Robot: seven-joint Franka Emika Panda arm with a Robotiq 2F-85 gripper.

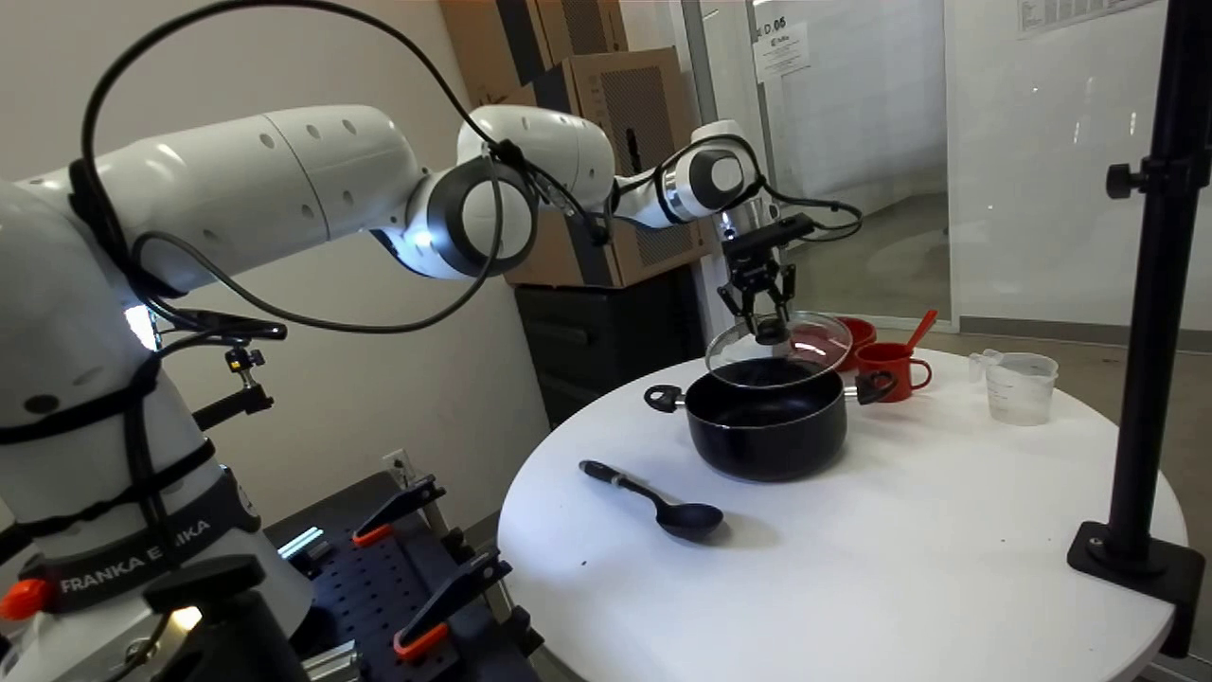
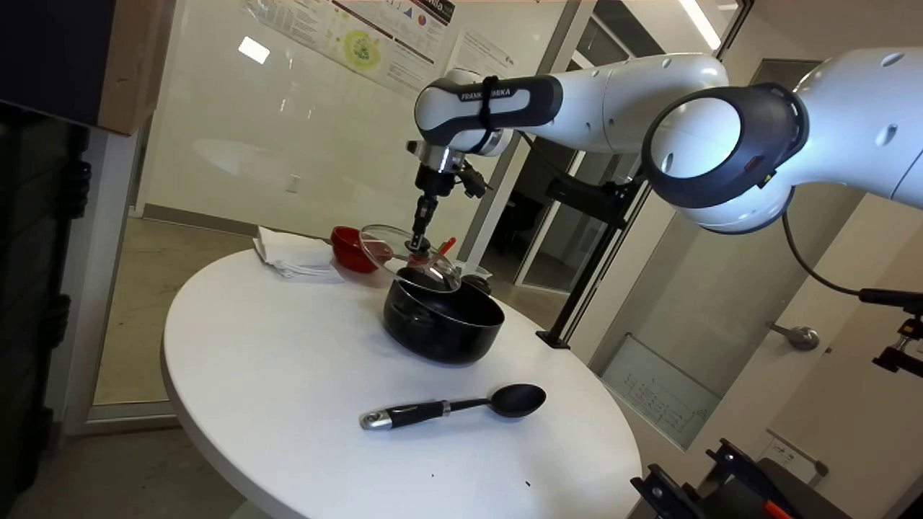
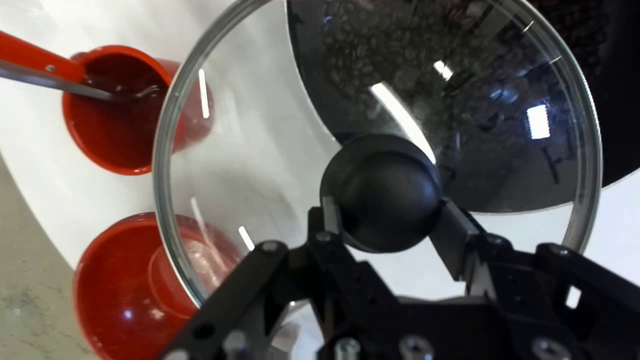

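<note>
My gripper [image 1: 772, 323] is shut on the round black knob [image 3: 384, 195] of a clear glass lid [image 1: 727, 354]. The lid is held tilted, its near side lower, over the back part of a black pot [image 1: 767, 443]. In the second exterior view, the lid [image 2: 389, 259] overhangs the pot's back left side, and the front of the pot [image 2: 441, 327] is uncovered. Looking down through the glass in the wrist view, I see part of the pot [image 3: 621, 102] off to the upper right, so the lid is off-centre from it. Whether the lid touches the rim cannot be told.
A black spoon [image 1: 689, 521] lies in front of the pot. Behind it stand a red mug [image 1: 889, 369] with a red-handled utensil, a red bowl [image 2: 350, 251] and a clear measuring cup [image 1: 1020, 388]. White cloths [image 2: 294, 252] lie at the back. The table's front is clear.
</note>
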